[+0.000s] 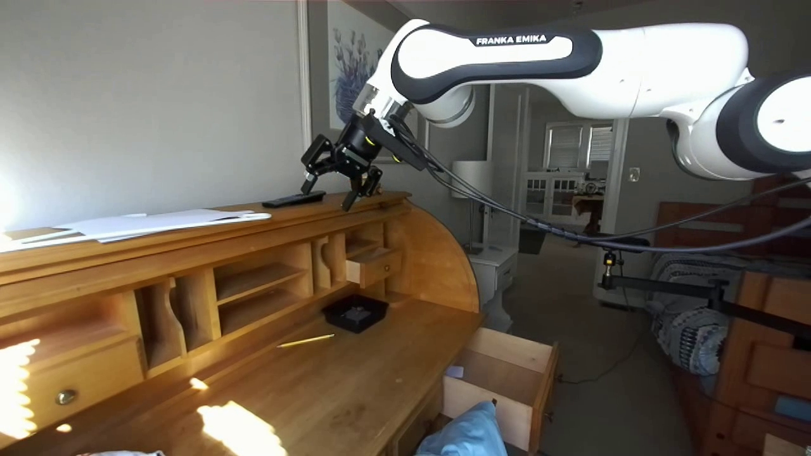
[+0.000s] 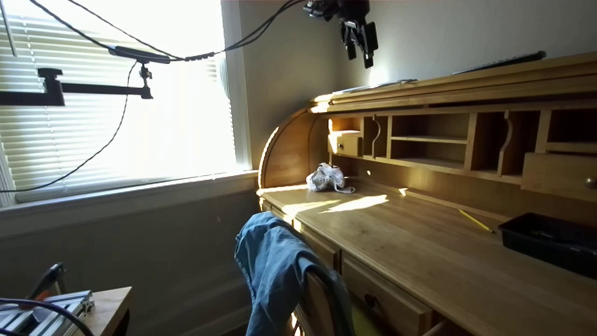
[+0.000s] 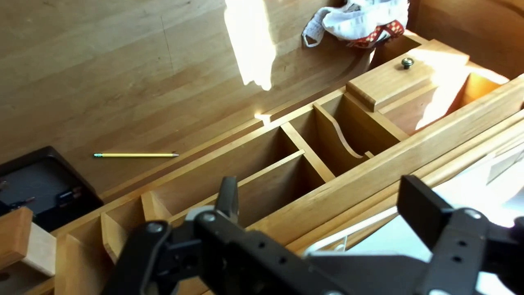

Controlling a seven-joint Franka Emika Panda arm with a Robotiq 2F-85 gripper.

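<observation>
My gripper [image 1: 328, 194] hangs over the top ledge of the roll-top desk, its fingers spread wide. In the wrist view, the left finger [image 3: 227, 199] and right finger [image 3: 423, 209] stand far apart with nothing held between them. A black remote [image 1: 294, 199] lies on the ledge, behind or below the fingers in exterior view 1; the distance between them cannot be judged. White papers [image 1: 163, 223] are spread along the ledge to the left. On the desktop lie a yellow pencil [image 3: 136, 155] and a black tray [image 1: 355, 312] with small items inside.
A white cloth bundle [image 2: 327, 178] sits at the desk's window end. One small cubby drawer [image 1: 373, 266] and a large lower drawer [image 1: 502, 368] stick out. Blue cloth [image 2: 274, 263] drapes a chair in front. The middle of the desktop is clear.
</observation>
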